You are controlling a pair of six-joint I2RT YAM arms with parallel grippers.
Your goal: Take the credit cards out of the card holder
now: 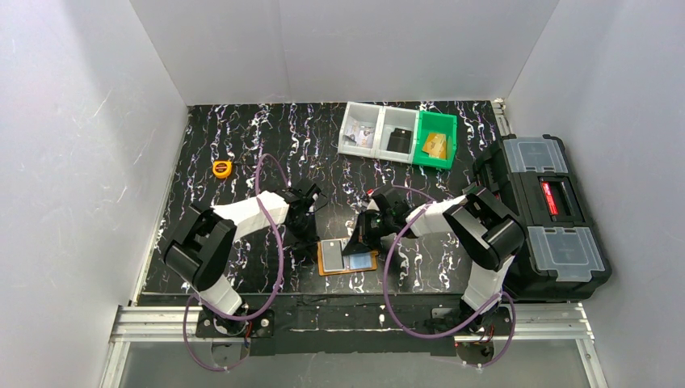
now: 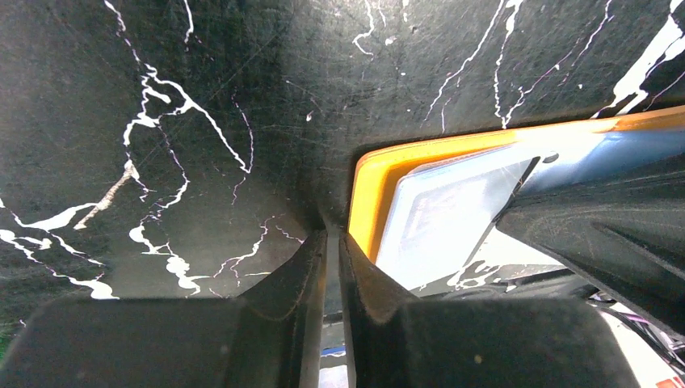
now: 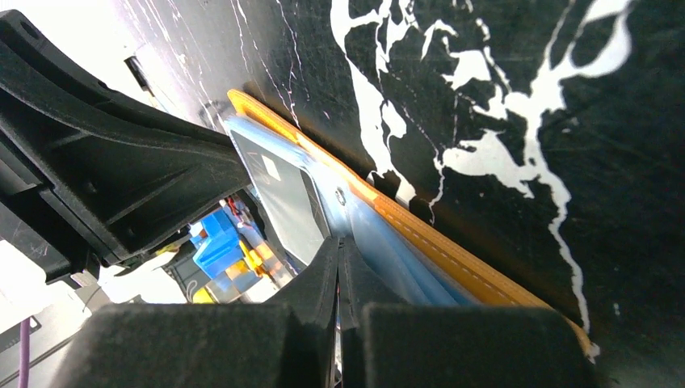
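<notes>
The card holder [image 1: 347, 271] lies open on the dark table, orange with clear sleeves. In the left wrist view its orange edge [image 2: 365, 206] runs right beside my left gripper, which is shut with nothing visible between its fingers. A pale sleeve [image 2: 452, 212] lies inside that edge. My right gripper is shut over the holder's middle, its tips against the clear sleeve [image 3: 376, 242]. Nothing shows between them. A grey panel [image 3: 283, 194] sits in the sleeve on the left gripper's side; whether it is a card I cannot tell.
At the back stand two clear bins [image 1: 377, 150] and a green bin [image 1: 449, 160] holding small items. A yellow tape measure [image 1: 222, 169] lies at the back left. A black toolbox [image 1: 552, 210] fills the right side. Bare table lies behind the holder.
</notes>
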